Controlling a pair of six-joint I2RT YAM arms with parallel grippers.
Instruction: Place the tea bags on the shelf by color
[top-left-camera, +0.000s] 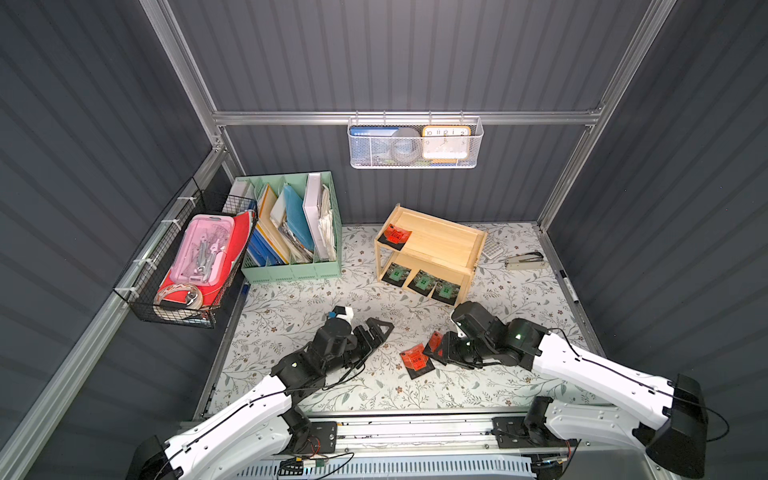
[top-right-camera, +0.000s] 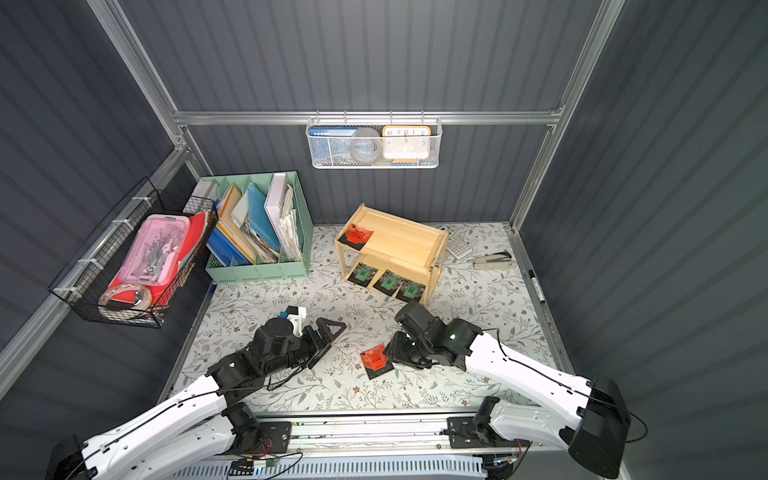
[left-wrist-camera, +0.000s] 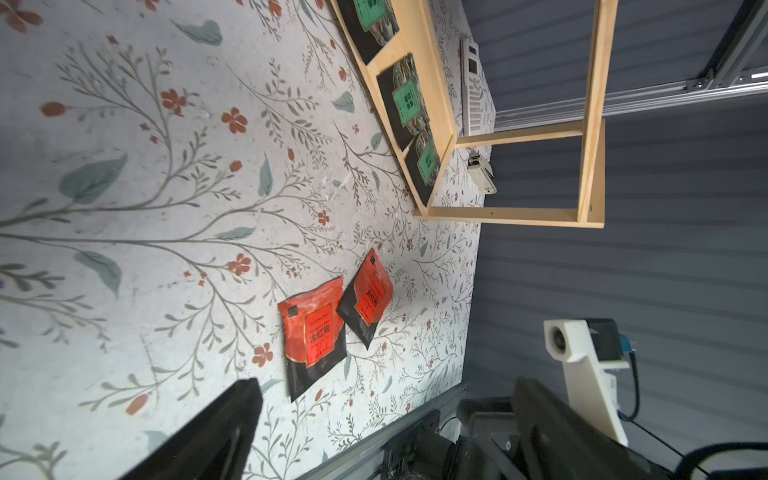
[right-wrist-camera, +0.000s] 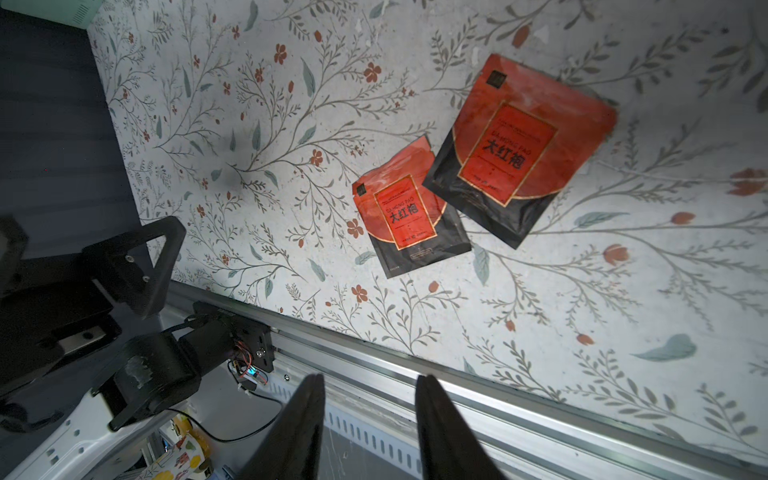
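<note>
Two red-and-black tea bags lie on the floral tabletop; in the right wrist view one red tea bag (right-wrist-camera: 512, 152) slightly overlaps or touches the other red tea bag (right-wrist-camera: 409, 209). The wooden shelf (top-left-camera: 440, 226) carries a red tea bag (top-left-camera: 395, 235) on its upper level, at the left. On its lower level sit three green tea bags, among them a middle green tea bag (top-left-camera: 422, 282). My right gripper is open above the right-hand loose bag, nothing between its fingers. Empty and open, my left gripper hovers left of the bags.
A green file box (top-left-camera: 292, 273) and a black wire basket (top-left-camera: 184, 320) occupy the left side. The stapler (top-left-camera: 525, 261) rests right of the shelf. Clear tabletop surrounds the loose bags, and the upper shelf level is bare toward the right.
</note>
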